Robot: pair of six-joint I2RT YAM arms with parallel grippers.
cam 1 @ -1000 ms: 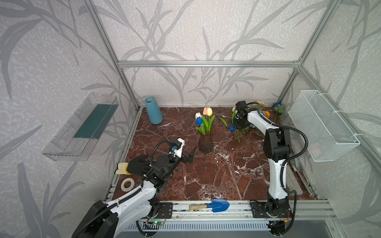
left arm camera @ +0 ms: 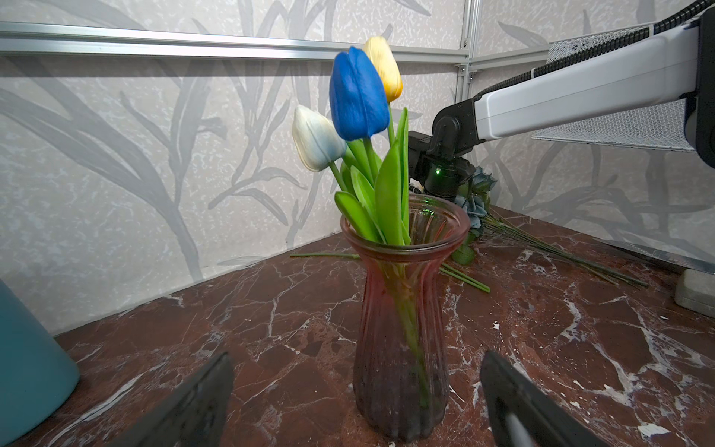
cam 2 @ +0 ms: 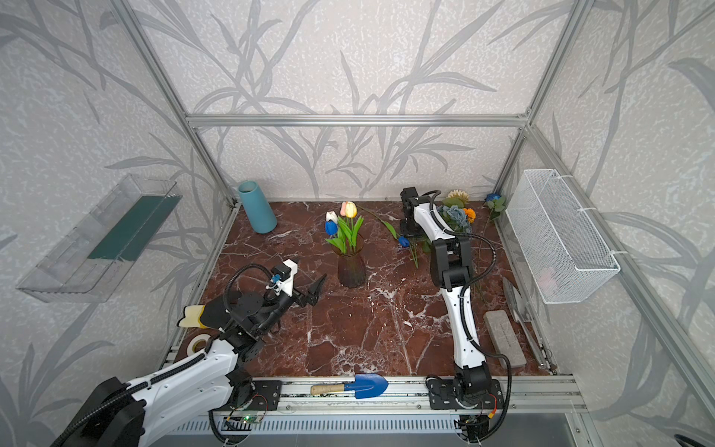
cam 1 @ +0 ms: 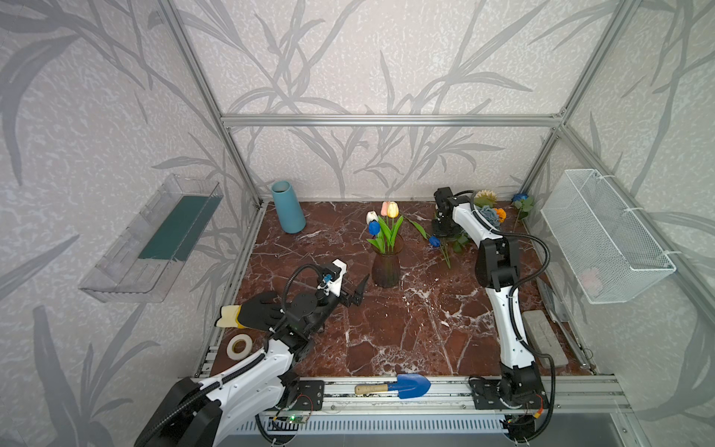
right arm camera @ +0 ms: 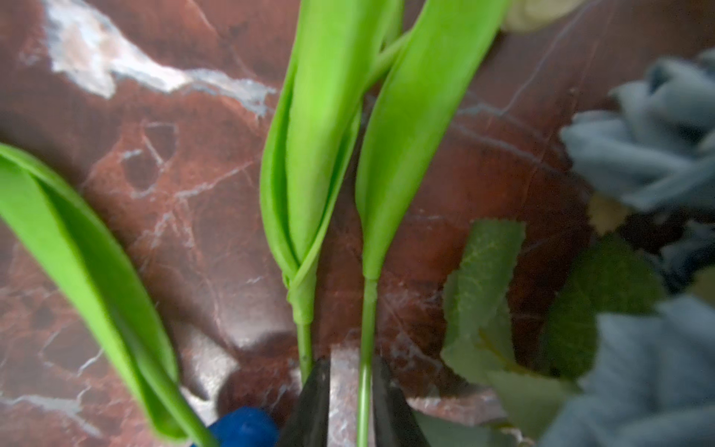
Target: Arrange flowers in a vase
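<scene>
A ribbed reddish glass vase (cam 1: 386,272) stands mid-table holding several tulips (left arm camera: 359,97): blue, white, yellow, pink. My left gripper (cam 1: 354,289) stands open left of the vase, facing it, nothing between its fingers. At the back right my right gripper is low over loose green-stemmed flowers, fingers part open round a thin stem (right arm camera: 365,342), with a second stem (right arm camera: 304,342) by the left finger. A loose blue tulip (cam 1: 435,242) and blue-grey roses (right arm camera: 640,149) lie beside it.
A teal vase (cam 1: 289,208) stands back left; a white mesh basket (cam 1: 607,238) is on the right, a clear rack (cam 1: 126,283) on the left. A trowel (cam 1: 409,386) lies at the front edge, gloves (cam 1: 238,316) front left. Centre-front table is clear.
My right arm has swung slightly left and back over the loose flowers. The left arm and the vase are unmoved.
</scene>
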